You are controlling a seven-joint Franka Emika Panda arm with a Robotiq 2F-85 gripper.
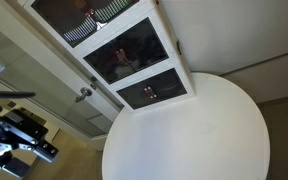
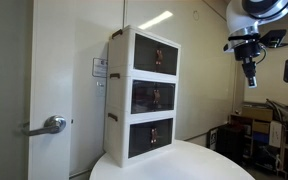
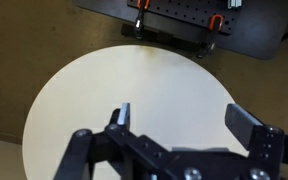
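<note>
A white three-tier cabinet (image 2: 132, 100) with dark, see-through double doors stands at the edge of a round white table (image 1: 199, 145). All its doors look shut in exterior view 2. My gripper is open above the table, its fingers spread wide with nothing between them in the wrist view. From exterior view 2, the gripper (image 2: 250, 77) hangs high and to the right, well apart from the cabinet. Only part of the arm shows at the left edge of exterior view 1. No cabinet is visible in the wrist view.
The tabletop is bare in front of the cabinet. A door with a metal handle (image 2: 52, 125) is beside it. In the wrist view, a black perforated plate (image 3: 189, 12) with orange-topped clamps lies beyond the table. Shelving (image 2: 259, 125) with boxes stands behind at right.
</note>
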